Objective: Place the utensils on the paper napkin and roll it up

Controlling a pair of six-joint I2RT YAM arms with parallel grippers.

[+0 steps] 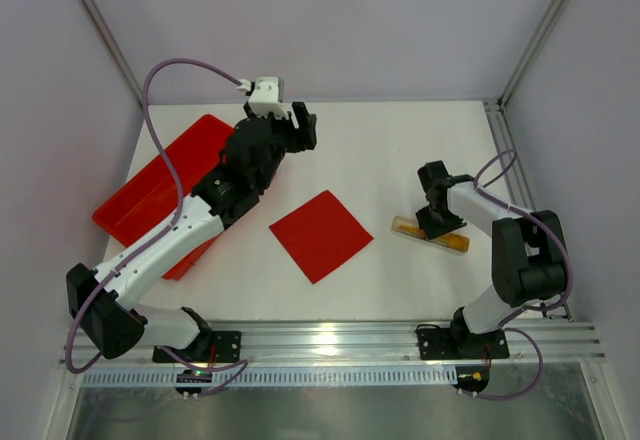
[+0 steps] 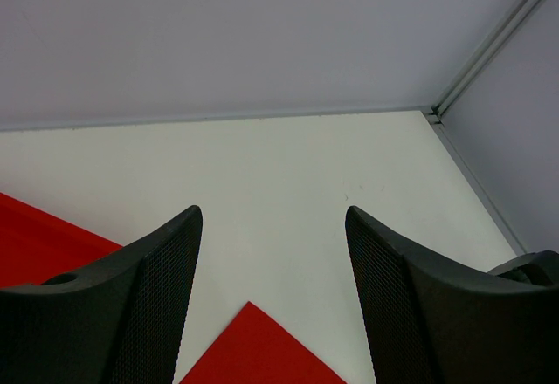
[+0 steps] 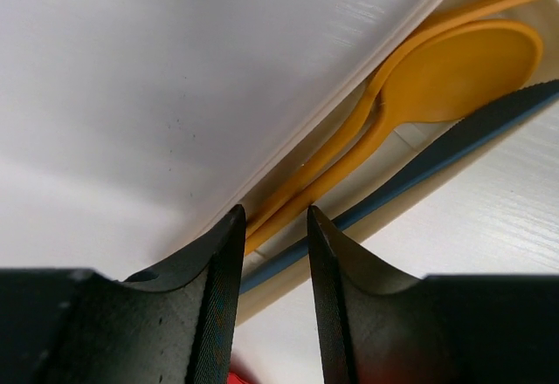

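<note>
The flat red napkin (image 1: 321,237) lies open in the middle of the table, bare on top. To its right is a narrow utensil case (image 1: 406,228) holding an orange spoon (image 3: 462,69), a second slim orange utensil (image 3: 348,129) alongside it, and a dark blue-black utensil (image 3: 476,128). My right gripper is part open over the case, its fingertips on either side of the orange handles; whether they touch cannot be made out. Over the table's back left, my left gripper stands open with nothing between its fingers.
A large red bin (image 1: 170,175) stands at the left, partly behind the left arm. The back middle and right of the white table (image 1: 370,150) are clear. Grey walls close in the sides and back.
</note>
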